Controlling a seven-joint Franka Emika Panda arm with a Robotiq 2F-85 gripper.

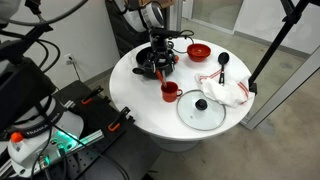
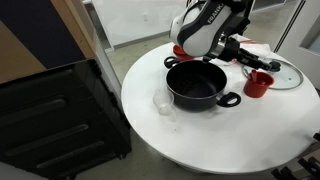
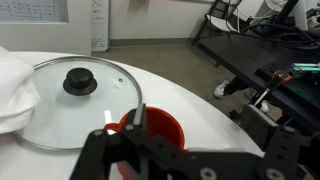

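A red mug (image 1: pixel 171 92) stands on the round white table, with a red utensil (image 1: pixel 161 77) leaning up out of it. My gripper (image 1: pixel 164 68) is just behind and above the mug in exterior view 1. From the other side, the gripper (image 2: pixel 266 66) is close over the mug (image 2: pixel 257 85). In the wrist view its dark fingers (image 3: pixel 255 125) are spread apart, and the mug's red rim (image 3: pixel 178 127) shows beyond the opening. Nothing is held. The fingers hide the lower part of the mug in that view.
A black pot (image 2: pixel 195 86) stands beside the mug, near a clear cup (image 2: pixel 163 101). The glass lid (image 1: pixel 202 110), white towel (image 1: pixel 225 89), black ladle (image 1: pixel 223 66) and red bowl (image 1: pixel 199 51) lie around the table. Its front is clear.
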